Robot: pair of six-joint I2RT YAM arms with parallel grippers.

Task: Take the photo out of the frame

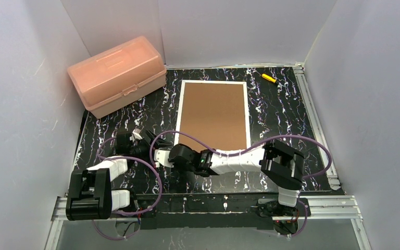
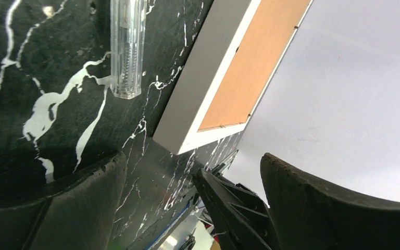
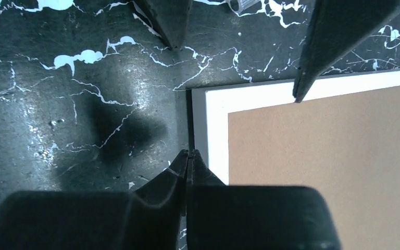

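The picture frame [image 1: 247, 112] lies flat with its brown backing [image 1: 213, 109] facing up. Its white border and grey side show in both wrist views. My left gripper is open, nothing between its fingers; in the right wrist view one of those fingers [image 3: 312, 57] reaches over the frame's border and the other is off the frame, over the table. My right gripper is shut, its tips together beside the frame's corner; nothing shows clearly between them. No photo is visible.
A clear plastic handle [image 2: 126, 57] lies on the dark marbled table near the frame. A pink toolbox [image 1: 120, 75] stands at the back left, and a yellow-handled tool [image 1: 269, 78] at the back right. The two grippers are close together.
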